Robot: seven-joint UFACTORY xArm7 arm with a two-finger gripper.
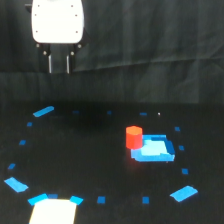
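Observation:
My gripper (59, 70) hangs high at the upper left, well above the dark table and far from the other things. Its two thin fingers point down and stand apart, so it is open, with nothing between them. Right of the middle is a red block (134, 137). It overlaps the left edge of a small blue tray (168, 156) with a pale inside; whether it rests in the tray, on its rim or just beside it I cannot tell.
Small blue marks outline an area of the dark table. Larger blue strips lie at the back left (43, 111), left front (16, 185) and right front (184, 193). A bright white shape (52, 212) stands at the lower left edge. The table's middle is clear.

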